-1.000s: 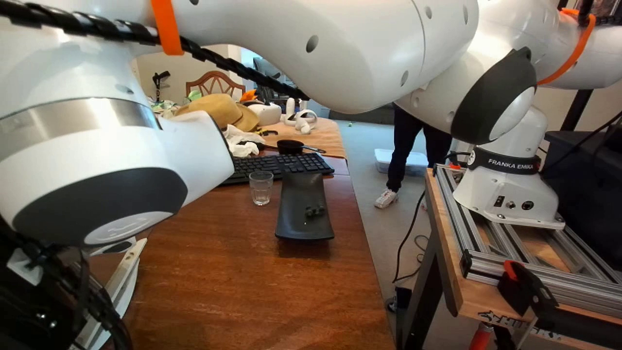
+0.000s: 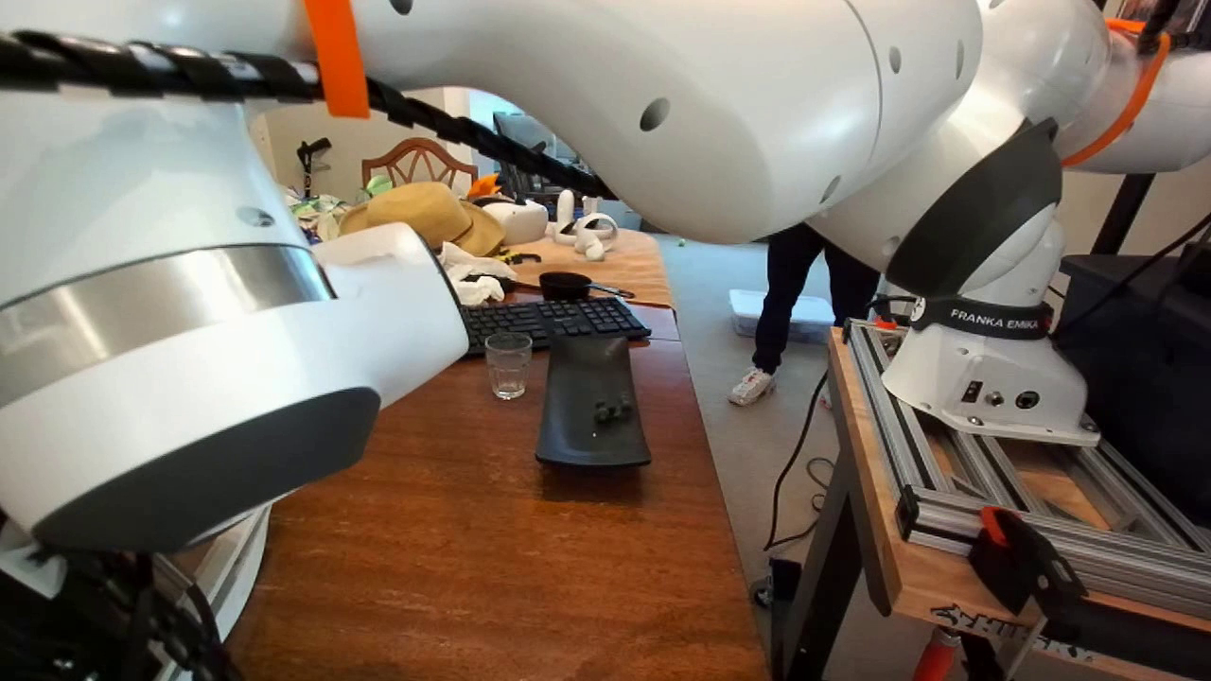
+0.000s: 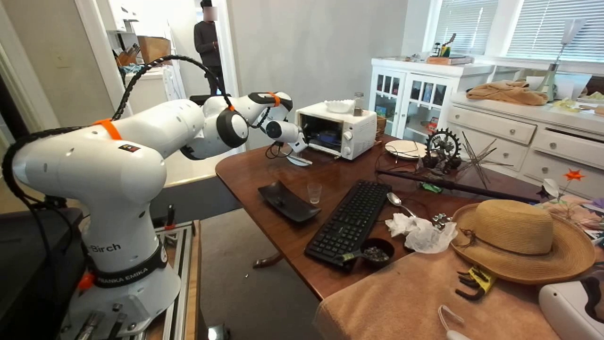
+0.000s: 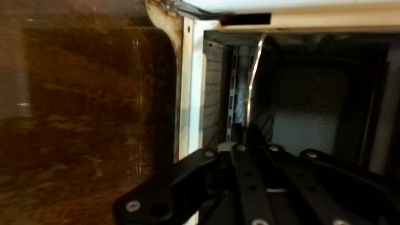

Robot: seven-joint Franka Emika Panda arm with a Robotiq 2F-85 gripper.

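The white toaster oven [image 3: 362,136] stands on the far end of the wooden table with its front open. In the wrist view its dark cavity fills the right side, beside the brownish glass door [image 4: 93,112]. A thin shiny metal wire [image 4: 251,86], seemingly the front edge of the oven rack, runs down to my fingertips. My gripper is shut on that wire at the oven's mouth. The rack's remaining part is dark and mostly unclear. From outside, the fingers are hidden or too small to make out.
A black tray [image 2: 592,397] with small dark pieces lies near the table edge, beside a clear glass [image 2: 508,365]. Behind them lies a black keyboard [image 3: 354,218]. A straw hat [image 3: 509,238] sits farther off. The table's near middle is bare.
My hand has moved lower and tilted in exterior view 1, and the arm links have shifted to the right. The tray and glass are where they were.
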